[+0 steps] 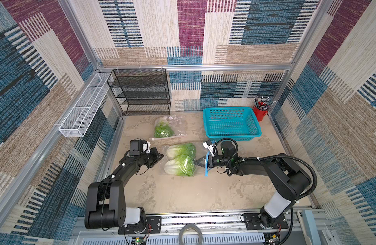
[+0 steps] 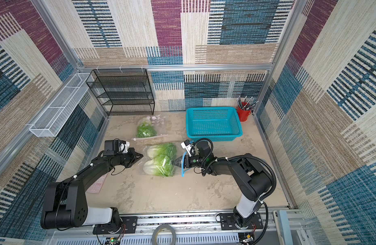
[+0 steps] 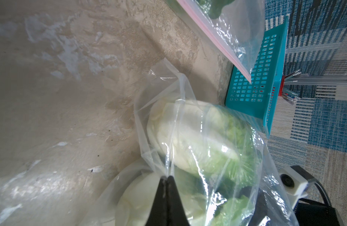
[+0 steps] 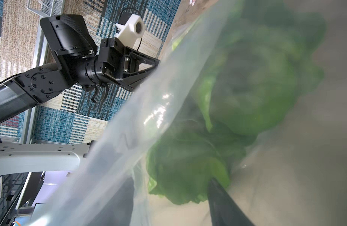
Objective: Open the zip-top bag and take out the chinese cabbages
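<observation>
Two Chinese cabbages (image 1: 179,163) lie in a clear zip bag with a blue zipper (image 1: 206,165) in the middle of the table. At the bag's left end my left gripper is shut, its tips at the plastic; whether plastic is between them is not clear. My right gripper (image 1: 198,162) reaches from the right inside the bag's mouth, past the blue zipper. In the right wrist view its blurred fingers stand apart behind plastic, toward the leafy ends (image 4: 248,94), with nothing clearly between them.
A second bag of greens (image 1: 164,129) lies behind. A teal basket (image 1: 232,134), red cup of utensils (image 1: 260,113) and black rack (image 1: 139,91) line the back. The table's front is clear.
</observation>
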